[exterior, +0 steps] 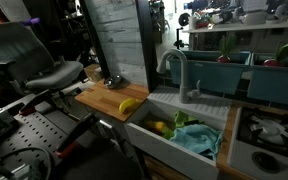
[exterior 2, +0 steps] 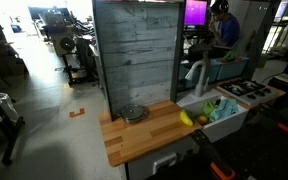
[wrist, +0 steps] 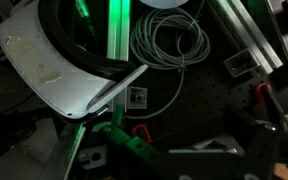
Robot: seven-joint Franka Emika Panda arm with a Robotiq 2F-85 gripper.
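Note:
My gripper stands open in the wrist view, with red marks by its dark fingers and no object held between them. Below it are a perforated dark surface and a coil of grey cable (wrist: 168,45). The sink (exterior: 202,162) is seen from the side in the first exterior view, apart from the gripper. Inside it lie a light blue cloth (exterior: 195,136) and a yellow-green item (exterior: 161,129). On the wooden counter (exterior 2: 149,137) left of the sink rests a yellow object (exterior 2: 185,118), maybe a banana.
A metal bowl (exterior 2: 133,112) sits on the counter near the grey wooden panel (exterior 2: 142,60). The white faucet (exterior: 185,80) rises behind the sink. To the right is a stove (exterior: 267,135). An office chair (exterior: 24,55) stands at the far left.

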